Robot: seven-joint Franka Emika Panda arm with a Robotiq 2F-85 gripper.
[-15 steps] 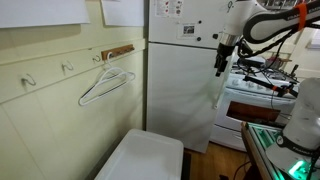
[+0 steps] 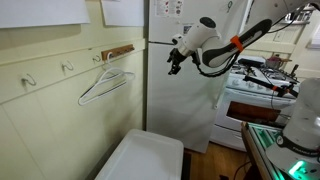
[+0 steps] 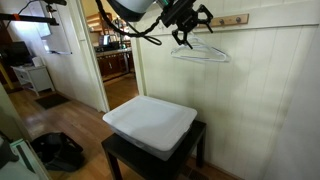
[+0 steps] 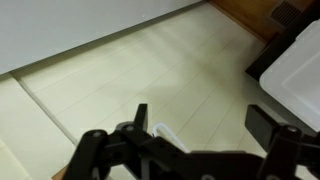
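Observation:
A white clothes hanger hangs from the wooden hook rail on the cream wall. In the second exterior view the same hanger shows just below and behind my gripper. My gripper is in the air in front of the fridge, to the right of the hanger and apart from it. In the wrist view the gripper has its fingers wide apart with nothing between them. A small part of the white hanger pokes out behind the gripper body there; the rest is hidden.
A large white bin with a lid sits on a black table below the rail. The white fridge stands behind the arm, with a stove to its right. More hooks line the wall.
My gripper has swung left across the front of the fridge, from over the stove side toward the wall with the hanger. The hanger and the bin have stayed in place.

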